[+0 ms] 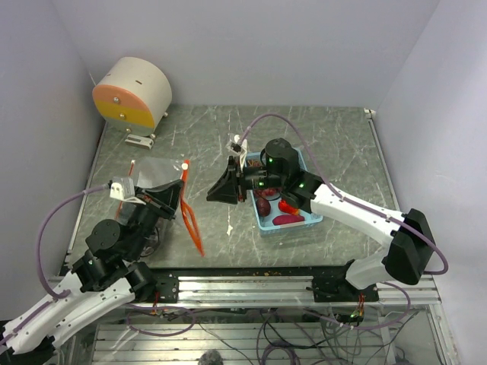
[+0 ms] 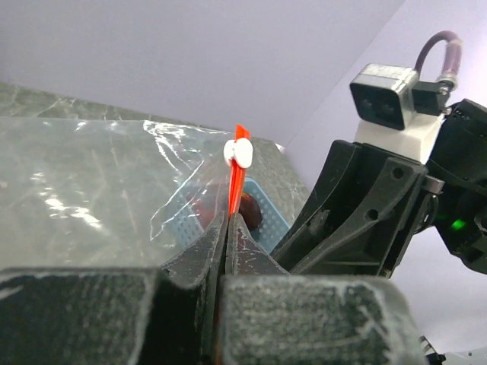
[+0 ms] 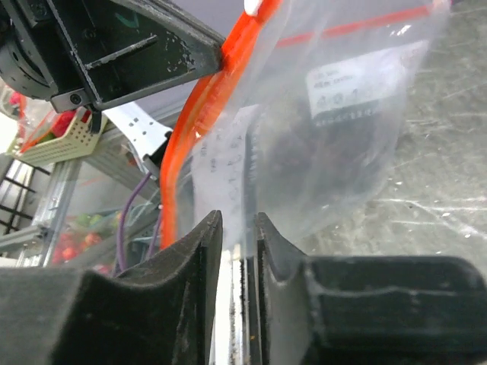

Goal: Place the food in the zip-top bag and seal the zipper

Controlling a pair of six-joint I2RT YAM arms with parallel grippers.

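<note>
A clear zip top bag (image 1: 156, 171) with an orange zipper (image 1: 190, 217) hangs on the left side. My left gripper (image 1: 179, 188) is shut on the bag's zipper edge; in the left wrist view the orange strip (image 2: 237, 182) rises from its fingertips, with a white slider (image 2: 237, 153) above. My right gripper (image 1: 216, 193) stands to the right, apart from the bag. In the right wrist view its fingers (image 3: 199, 262) show a narrow gap, nothing between them, and the bag (image 3: 327, 144) lies beyond. Food such as a red pepper (image 1: 288, 207) and a purple-red item (image 1: 287, 220) lies in a blue basket (image 1: 272, 229).
A cream cylinder with an orange and yellow face (image 1: 131, 91) stands at the back left. The grey marbled tabletop (image 1: 350, 152) is bare at the right and back centre. Part of the basket is under my right arm.
</note>
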